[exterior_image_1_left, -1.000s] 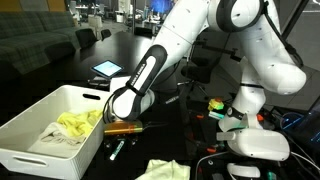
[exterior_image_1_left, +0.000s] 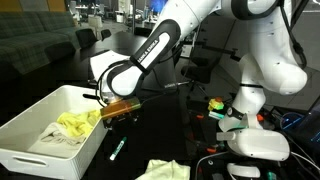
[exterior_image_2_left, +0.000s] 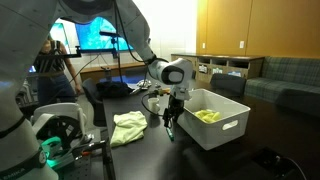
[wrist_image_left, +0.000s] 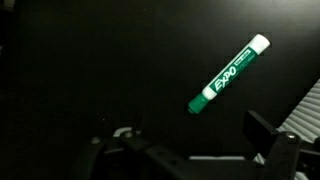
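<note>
A green and white Expo marker (wrist_image_left: 228, 75) lies on the black table, uncapped or capped I cannot tell. It also shows in exterior view 1 as a small marker (exterior_image_1_left: 117, 149) to the right of the white box. My gripper (exterior_image_1_left: 119, 121) hangs above the table, a short way behind the marker and apart from it. In the wrist view my gripper has its fingers spread wide at the lower edge, open with nothing between them. The marker lies ahead of them, slanting up to the right.
A white box (exterior_image_1_left: 40, 163) holding a yellow cloth (exterior_image_1_left: 72, 124) stands beside the gripper. A pale cloth (exterior_image_2_left: 130, 127) lies on the table's other side. Bare black table surrounds the marker.
My gripper has risen from low near the marker to higher above the table. The marker, box and cloths have stayed in place.
</note>
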